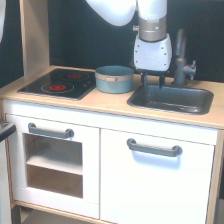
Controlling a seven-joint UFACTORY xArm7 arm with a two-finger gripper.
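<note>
My white arm reaches down from the top of the camera view, its gripper [153, 75] hanging over the back left edge of the sink [182, 98], near the faucet [180, 55]. Its dark fingers point down; whether they are apart or closed is hard to make out. A teal pot [114, 82] stands on the counter just left of the sink, apart from the fingers.
A black cooktop [58, 85] lies at the left of the wooden counter [110, 108]. Below are a white cupboard door [155, 185] with a handle and an oven door [50, 165] with a window. A dark wall stands behind.
</note>
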